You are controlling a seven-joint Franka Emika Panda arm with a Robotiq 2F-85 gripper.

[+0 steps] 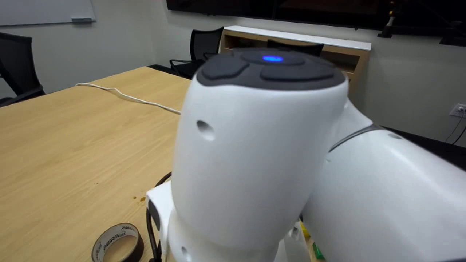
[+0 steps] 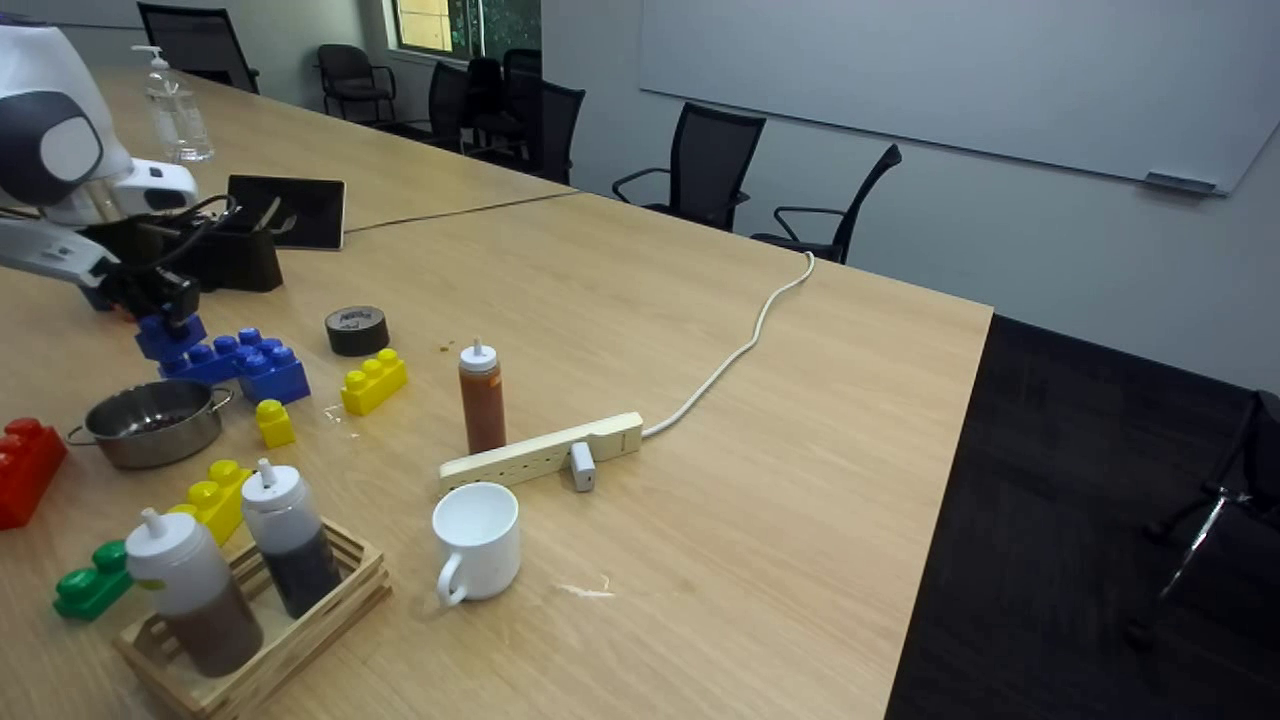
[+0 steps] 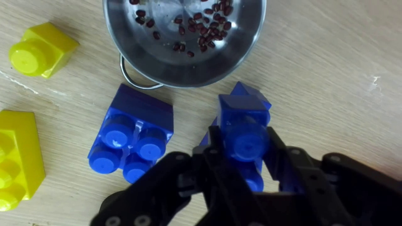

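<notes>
My gripper is shut on a blue brick (image 3: 241, 103), with one round stud facing up between the black fingers. Directly beneath it in the wrist view lies another blue brick (image 3: 265, 98), mostly covered; whether the two touch cannot be told. Exterior view 2 has the held brick (image 2: 168, 337) low over the table at the left, by the lower blue brick (image 2: 214, 358). A separate blue brick with several studs (image 3: 132, 131) lies left of the gripper in the wrist view. The arm hides the gripper in exterior view 1.
A metal pot (image 3: 181, 71) with dark red beans stands close by. Yellow bricks (image 2: 374, 382), black tape (image 2: 357, 330) and a red brick (image 2: 26, 470) lie around. Bottles in a wooden crate (image 2: 348, 588) and a white mug (image 2: 477, 540) stand nearer. The table's right side is clear.
</notes>
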